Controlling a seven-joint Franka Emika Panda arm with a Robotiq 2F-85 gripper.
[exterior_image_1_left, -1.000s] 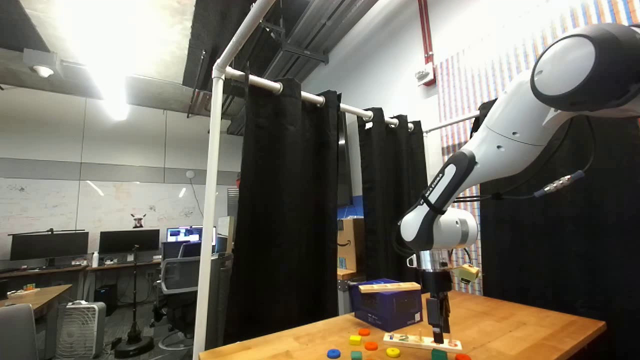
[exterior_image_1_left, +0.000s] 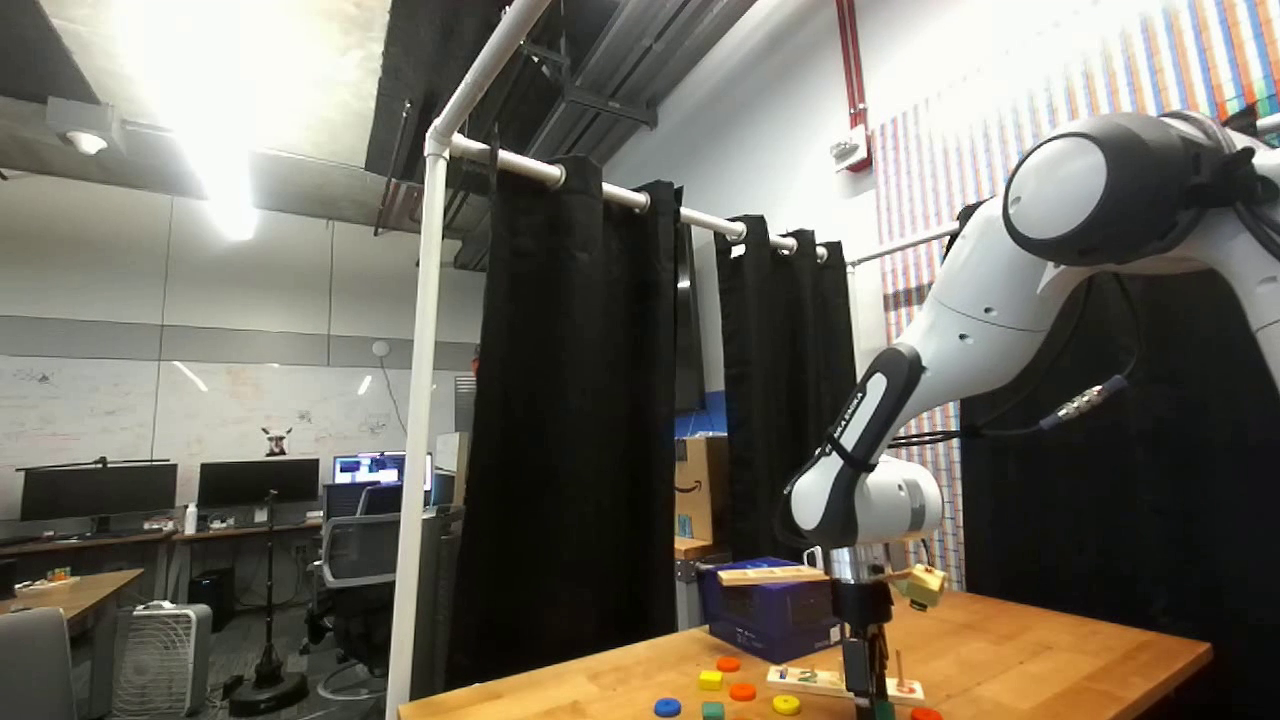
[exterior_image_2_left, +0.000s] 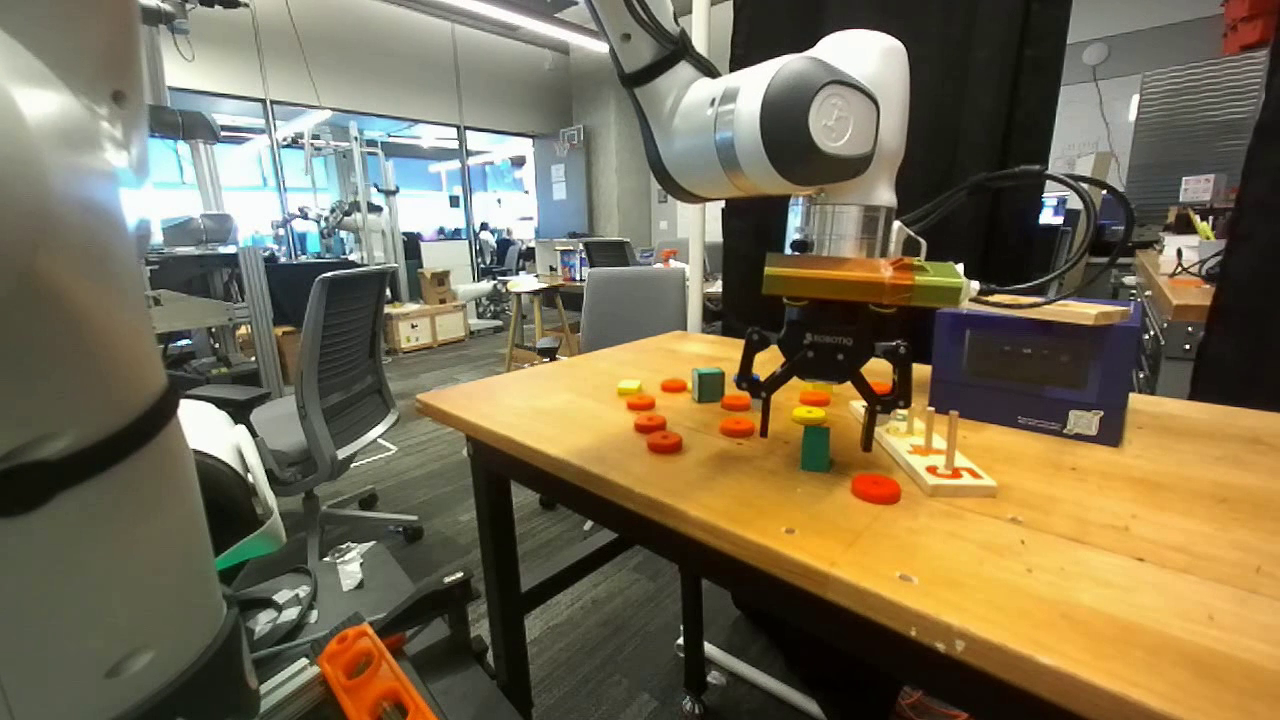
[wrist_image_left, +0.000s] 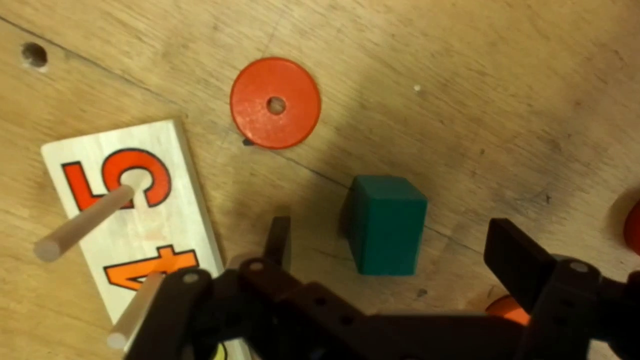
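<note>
My gripper (exterior_image_2_left: 816, 442) points straight down over the table, open, its fingers apart. Between and below them a green block (wrist_image_left: 390, 228) stands on the wood, touching neither finger in the wrist view. In that view a red disc with a centre hole (wrist_image_left: 275, 103) lies flat above and left of the block. The pegboard (wrist_image_left: 144, 186), with its red 5, orange 4 and upright pegs, is to the left. From the second exterior view, the green block (exterior_image_2_left: 816, 449) shows between the fingertips, and the pegboard (exterior_image_2_left: 954, 480) lies just right of the gripper.
Several red and orange discs (exterior_image_2_left: 649, 422) lie on the table left of the gripper, with another green block (exterior_image_2_left: 708, 385) and a yellow block (exterior_image_2_left: 630, 388). A dark blue box (exterior_image_2_left: 1029, 374) stands behind the pegboard. The table's near right side is bare.
In exterior view 1 the arm has shifted left and down. The gripper has come from over the pegboard to around the green block, which it now partly covers.
</note>
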